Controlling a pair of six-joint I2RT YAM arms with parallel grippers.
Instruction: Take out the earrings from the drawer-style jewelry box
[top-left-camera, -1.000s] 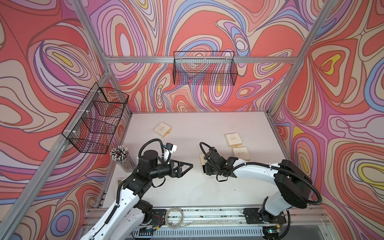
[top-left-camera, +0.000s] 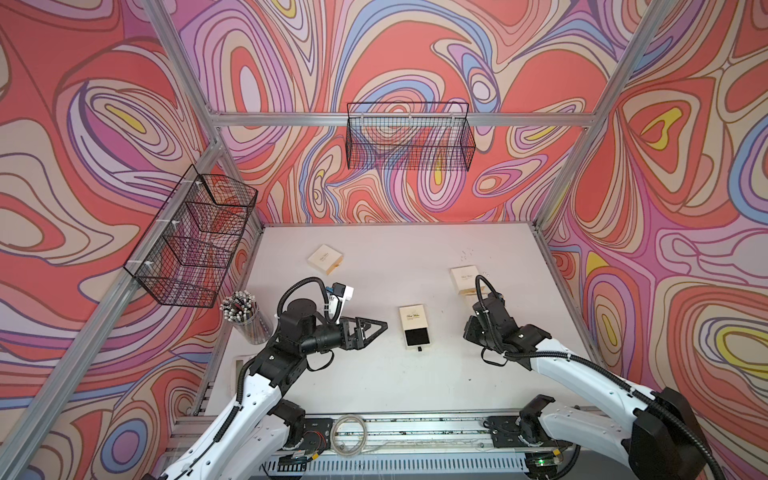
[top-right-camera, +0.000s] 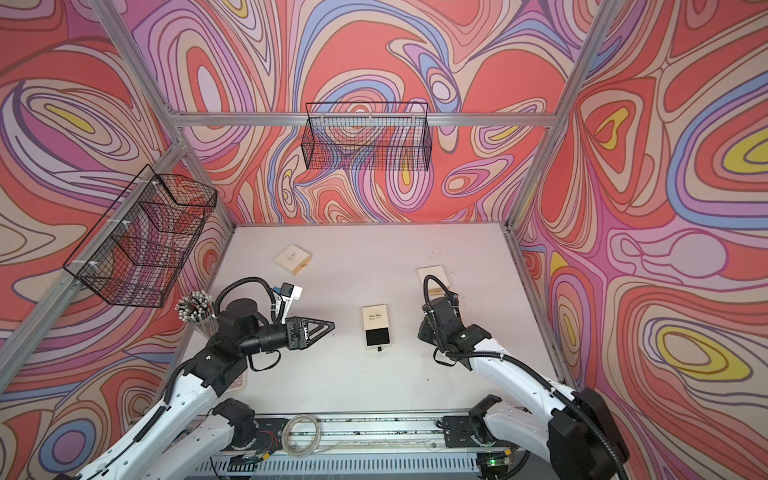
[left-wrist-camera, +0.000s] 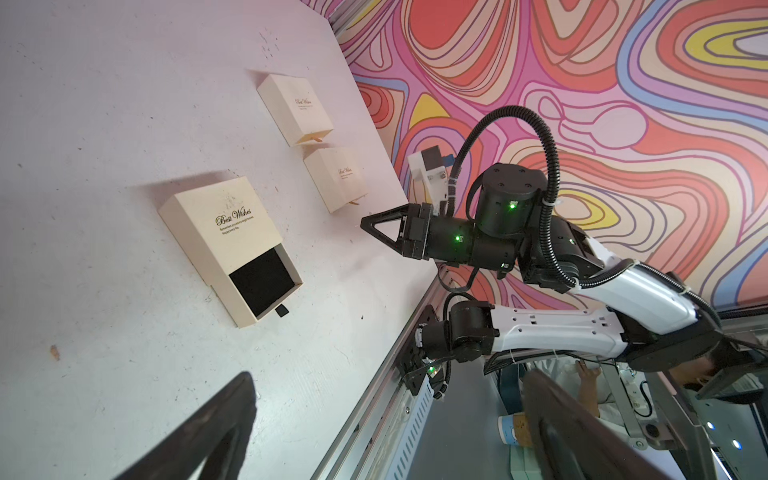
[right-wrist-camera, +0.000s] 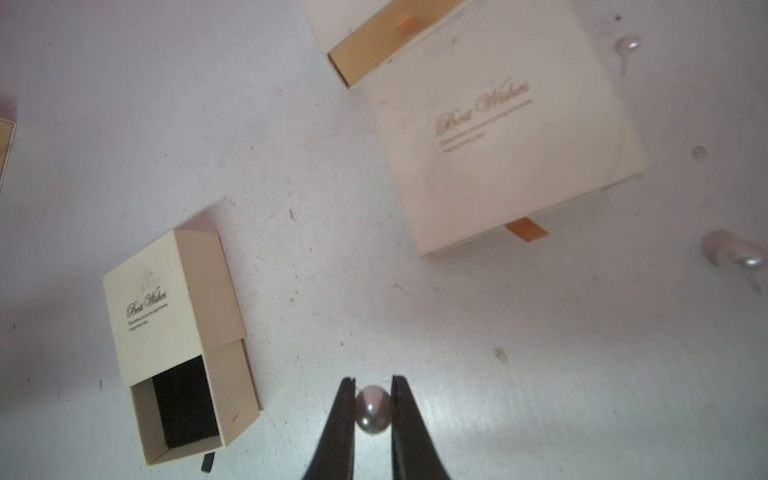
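Observation:
In the right wrist view, a pearl earring (right-wrist-camera: 373, 412) is pinched between the fingertips of my right gripper, above bare table. To its left stands the cream jewelry box (right-wrist-camera: 154, 308), its drawer (right-wrist-camera: 233, 382) pulled partway out. Black lining fills the part of the drawer that shows, and I see no earring on it. More pearl earrings (right-wrist-camera: 726, 249) lie loose on the table at the right of that view. Wide apart at the bottom of the left wrist view are the blurred fingers of my left gripper, empty, off to the box's left.
Two more cream boxes lie at the right: a near one (right-wrist-camera: 512, 120) and a farther one (top-left-camera: 464, 278). Another box (top-left-camera: 325, 258) sits at the back left. A container of cotton swabs (top-left-camera: 248, 316) stands at the left edge. The front table area is clear.
My right gripper has risen from over the drawer and moved right with the pearl earring. The box now shows uncovered. My left arm has shifted only slightly.

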